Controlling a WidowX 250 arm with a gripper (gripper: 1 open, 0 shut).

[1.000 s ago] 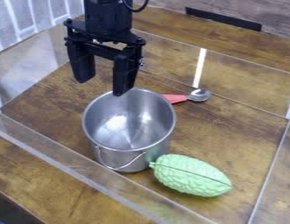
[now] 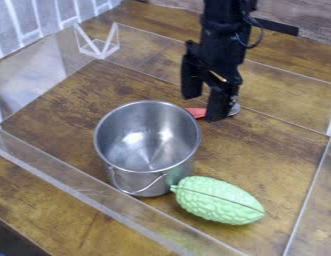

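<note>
My black gripper (image 2: 208, 92) hangs at the upper middle, pointing down over a spoon with a red handle (image 2: 197, 112), which it partly hides. Its fingers look parted, and I cannot see anything held between them. A steel pot (image 2: 145, 145) with a wire handle stands in the lower middle. A green, bumpy toy vegetable (image 2: 217, 200) lies beside the pot at its lower right, its tip near the pot's base.
The wooden table (image 2: 61, 110) is bordered by clear low walls. A white grid (image 2: 14, 20) stands at the back left. Free room lies left of the pot and on the right.
My gripper has moved right from above the pot to over the spoon, which is now largely covered. The pot and the green vegetable have not visibly moved.
</note>
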